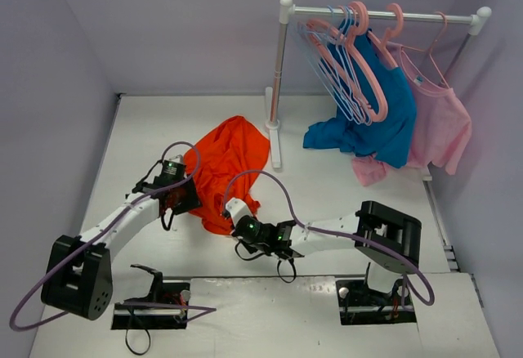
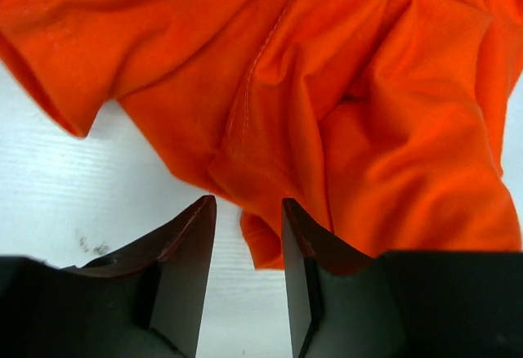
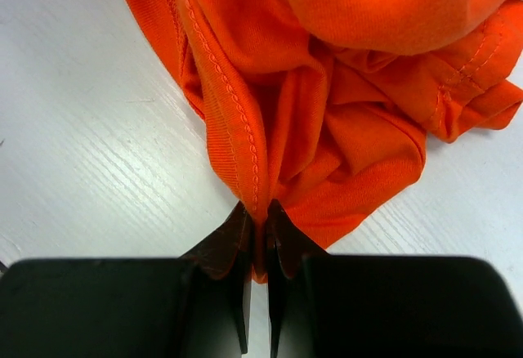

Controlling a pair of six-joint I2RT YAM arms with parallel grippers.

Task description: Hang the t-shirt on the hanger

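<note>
A crumpled orange-red t-shirt (image 1: 229,154) lies on the white table, left of the rack. In the right wrist view, a stitched fold of the shirt (image 3: 233,121) runs down into my right gripper, which is shut on it. My left gripper is open over the shirt's edge; in the left wrist view a small corner of the cloth (image 2: 263,243) shows between and beyond its fingertips, not clamped. Pink and light-blue hangers (image 1: 347,68) hang bunched on the rack's rail.
The metal clothes rack (image 1: 278,80) stands at the back right, its foot (image 1: 275,149) close to the shirt. A blue garment (image 1: 392,113) and a pink top (image 1: 441,121) hang from it. Bare table lies right of the shirt, below the rack.
</note>
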